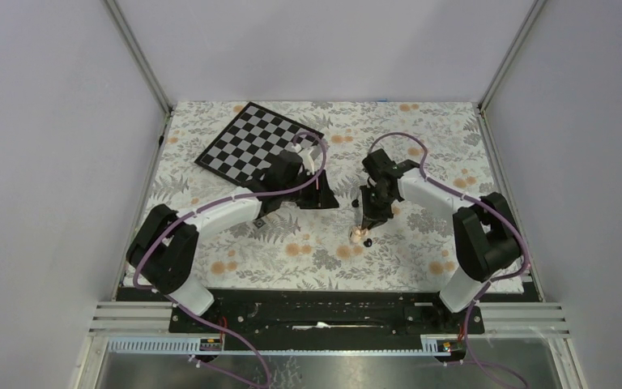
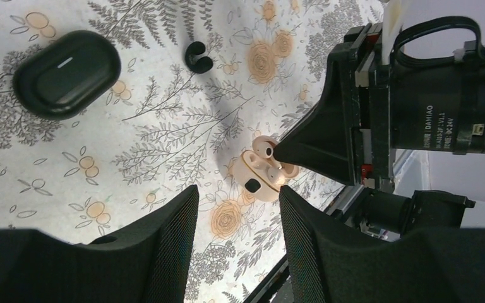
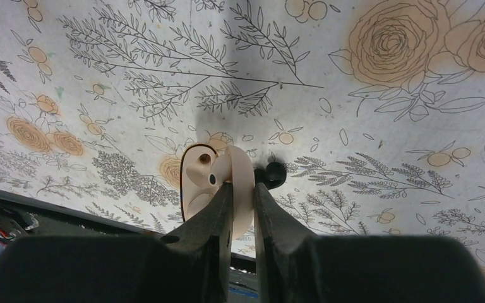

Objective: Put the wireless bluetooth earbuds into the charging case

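Note:
The pale pink charging case (image 1: 357, 236) is open. In the right wrist view, its base (image 3: 191, 181) shows beside the upright lid (image 3: 244, 183), and my right gripper is shut on that lid. Inside are rounded pale parts with dark dots; whether these include earbuds is unclear. One black earbud (image 1: 368, 242) lies right beside the case, partly hidden by it in the right wrist view. Another black earbud (image 2: 198, 58) rests alone on the cloth, farther back. My left gripper (image 1: 330, 205) hangs open to the left of that earbud, its fingers empty.
A glossy black rounded box (image 2: 66, 74) lies near the lone earbud, covered by the left arm from above. A checkered board (image 1: 253, 139) is at the back left. Floral cloth (image 1: 300, 267) is bare toward the front.

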